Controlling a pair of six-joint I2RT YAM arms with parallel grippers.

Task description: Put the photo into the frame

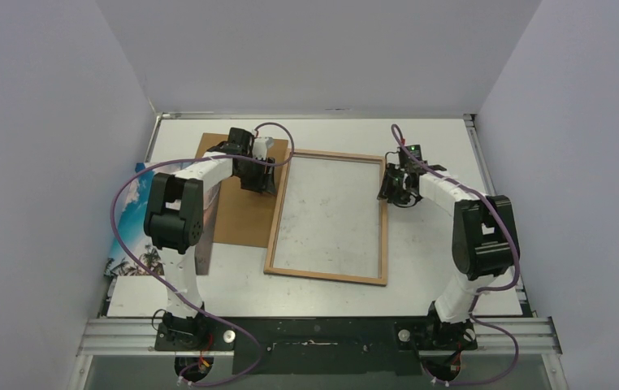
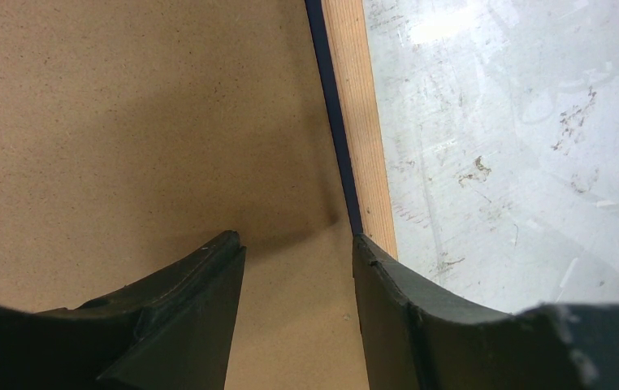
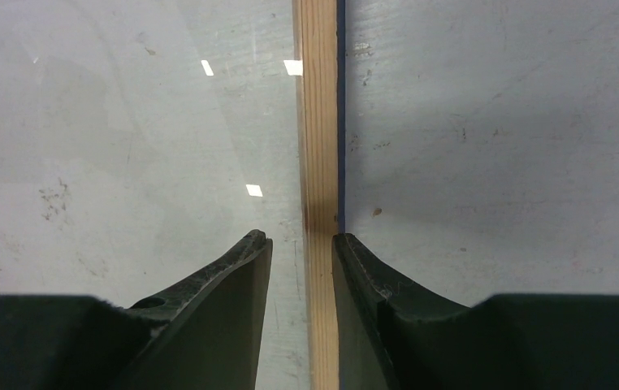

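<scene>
A wooden frame (image 1: pixel 325 278) lies on the white table with its inside clear of any photo. The photo (image 1: pixel 133 219), with blue sky and palms, lies at the far left, partly behind the left arm. Beside the frame's left bar, my left gripper is part open over the brown backing board (image 2: pixel 168 146); its right finger (image 2: pixel 387 301) is close to the bar (image 2: pixel 361 122). My right gripper stands part open above the frame's right bar (image 3: pixel 320 122), one finger on either side of it, and holds nothing.
The brown board (image 1: pixel 241 223) extends left of the frame, its right edge close to the frame's left bar. The white table (image 1: pixel 428 260) is bare to the right of the frame and in front of it.
</scene>
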